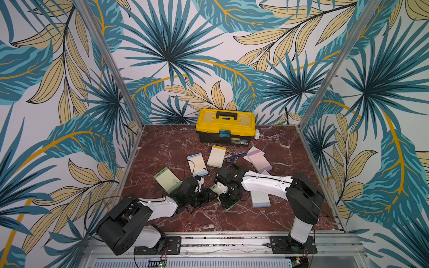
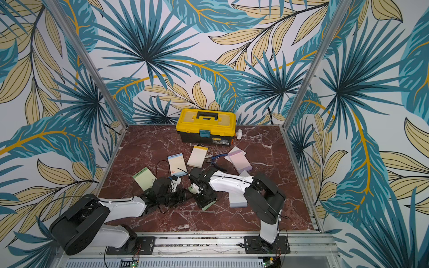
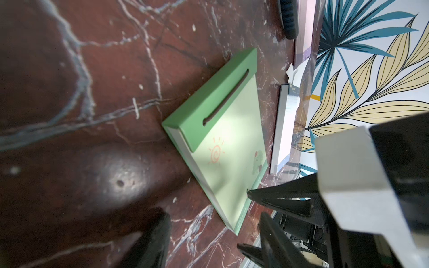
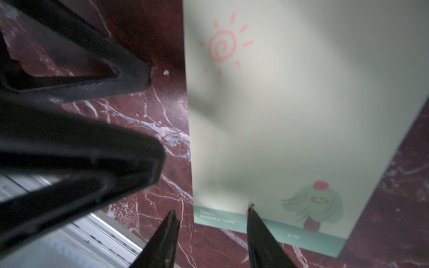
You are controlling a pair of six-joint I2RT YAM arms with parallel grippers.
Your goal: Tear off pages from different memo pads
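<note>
A green-bound memo pad point(image 3: 219, 165), with a pale page, sun doodle and small figure, lies on the marble table between my grippers; both top views show it mostly covered by the arms. My left gripper is beside the pad, its fingers apart with nothing seen between them. My right gripper is low over the pad's bottom edge point(image 4: 268, 227), fingers apart, one over the printed strip and one off the page.
Other pads lie around: green point(image 1: 166, 179), blue-topped point(image 1: 196, 164), orange-topped point(image 1: 216, 156), pink point(image 1: 257, 159), white point(image 1: 260, 198). A yellow toolbox point(image 1: 225, 125) stands at the back, with pliers point(image 1: 236, 158) before it.
</note>
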